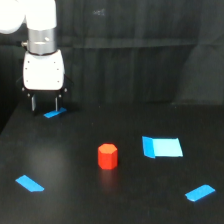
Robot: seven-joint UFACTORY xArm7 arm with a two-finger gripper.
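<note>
A small red block (107, 156) with a hexagonal-looking outline rests on the black surface near the middle. My gripper (45, 102) hangs at the upper left, well behind and left of the block. Its two dark fingers are spread apart, and no object shows between them.
Strips of blue tape mark the surface: one (55, 113) by the gripper, one (29, 184) at front left, one (200, 193) at front right. A pale blue square (167, 147) lies right of the block, touching a darker blue piece (148, 147). A dark curtain (140, 50) hangs behind.
</note>
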